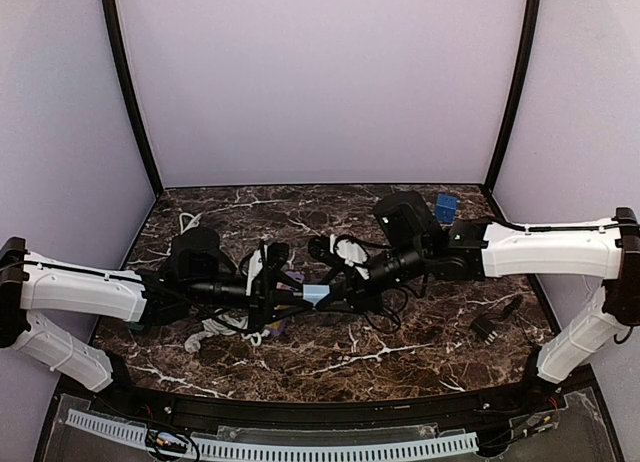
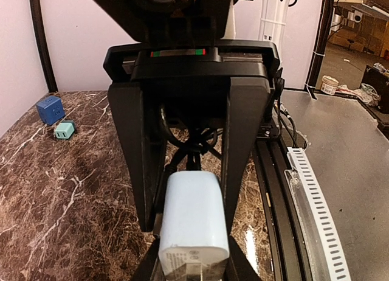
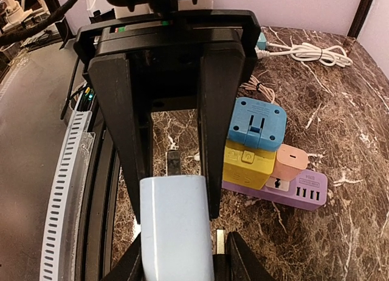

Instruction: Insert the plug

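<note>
A pale blue plug adapter (image 1: 315, 294) is held in the air between both grippers, low over the middle of the table. My right gripper (image 1: 336, 294) is shut on it from the right. My left gripper (image 1: 298, 294) is at its left end, fingers part open around it; contact is unclear. Both wrist views show the adapter (image 2: 193, 220) close up, with the other gripper's fingers behind it. Black cable hangs under the grippers.
A purple power strip (image 3: 304, 193) with stacked yellow, blue and pink adapters lies behind my left gripper. A blue cube (image 1: 446, 208) is at back right, a black charger (image 1: 484, 327) at front right, white cables (image 3: 319, 55) at left. The back middle is clear.
</note>
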